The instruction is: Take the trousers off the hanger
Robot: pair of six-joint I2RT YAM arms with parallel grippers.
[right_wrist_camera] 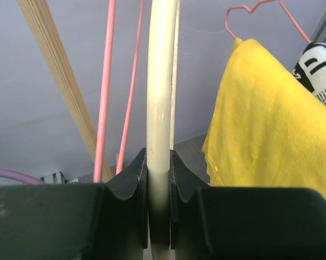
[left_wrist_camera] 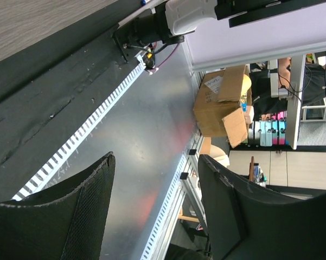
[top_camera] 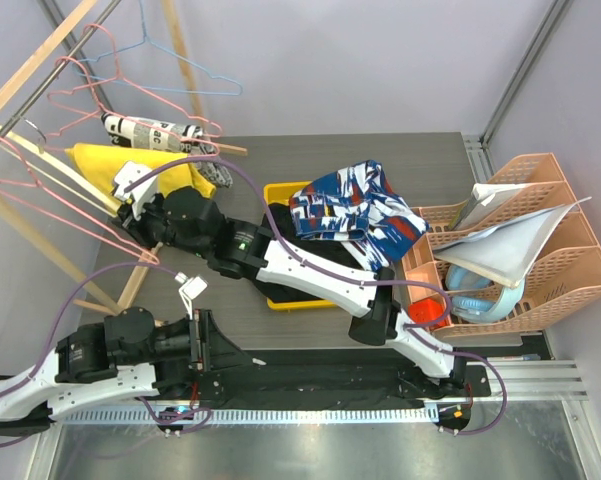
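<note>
My right gripper is shut on a pale cream hanger bar (right_wrist_camera: 160,92), which stands upright in the right wrist view; in the top view that gripper is at the rack's right side. Yellow trousers or cloth (right_wrist_camera: 266,119) hang just right of it, below pink hangers (right_wrist_camera: 104,103). A black-and-white printed garment (top_camera: 145,132) hangs behind the yellow one. My left gripper is open and empty, over the front edge, low at the left in the top view.
A yellow tray (top_camera: 310,305) holds black and patterned clothes (top_camera: 380,215). Peach baskets (top_camera: 560,270) with papers stand at the right. A wooden rack (top_camera: 5,85) with a metal rail fills the left. Grey desk is clear behind the tray.
</note>
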